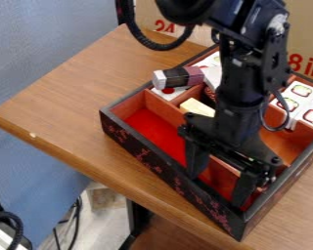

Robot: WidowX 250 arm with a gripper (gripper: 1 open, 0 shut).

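Note:
My black gripper (225, 166) is lowered into an open dark box (133, 137) with a red inner lining. Its fingers sit down in the box's front compartment; whether they hold anything is hidden. Behind the arm, a pale cream block (194, 106) lies in the box. A small dark-and-silver object (176, 78) rests at the box's back left, with white cards with red and green marks (301, 104) at the back right.
The wooden table (74, 98) is clear to the left, with its edge dropping to the floor at lower left, where cables lie. A cardboard box (303, 39) stands behind at the upper right.

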